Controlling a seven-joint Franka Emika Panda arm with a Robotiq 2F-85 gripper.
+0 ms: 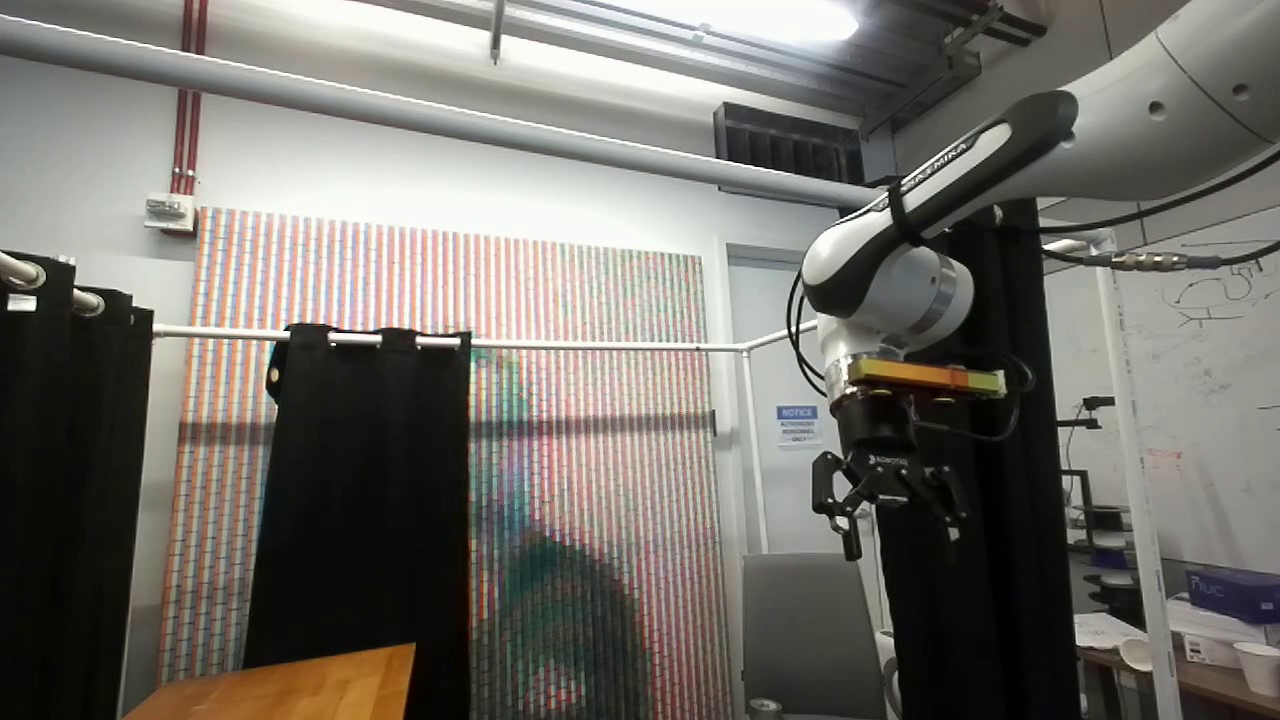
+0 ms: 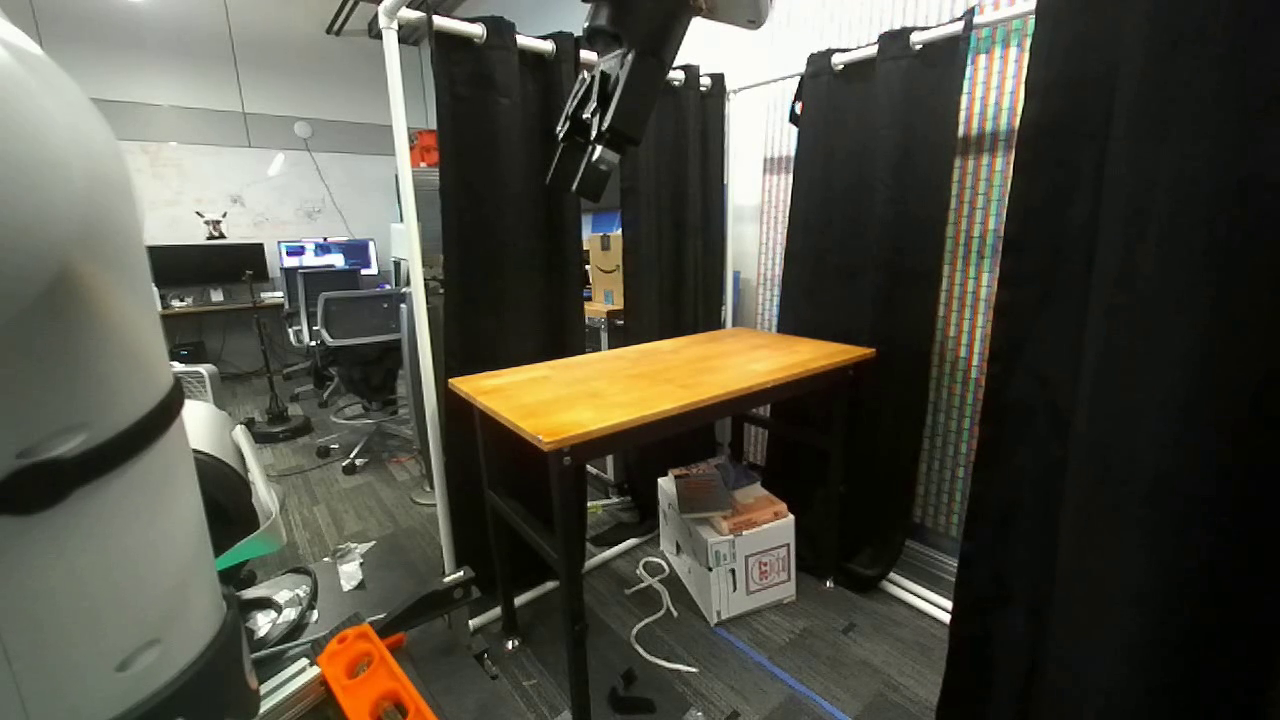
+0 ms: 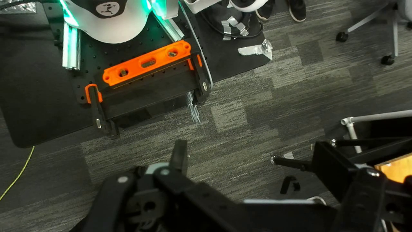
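Observation:
High in the air, my gripper (image 1: 903,534) points downward in exterior view 1. Its black fingers (image 1: 852,539) stand wide apart, with nothing between them. Exterior view 2 shows the gripper (image 2: 578,172) from the side, above the level of the wooden table (image 2: 654,374) and near its far left part. No object lies on the visible tabletop. In the wrist view the fingers (image 3: 178,156) are spread, and carpet and a corner of the table show beneath them.
Black curtains (image 2: 882,216) hang from white pipes around the table. A white box (image 2: 750,570) with things on top sits on the floor beneath it. The robot's base plate with an orange bracket (image 3: 146,63) appears in the wrist view. Air around the gripper is clear.

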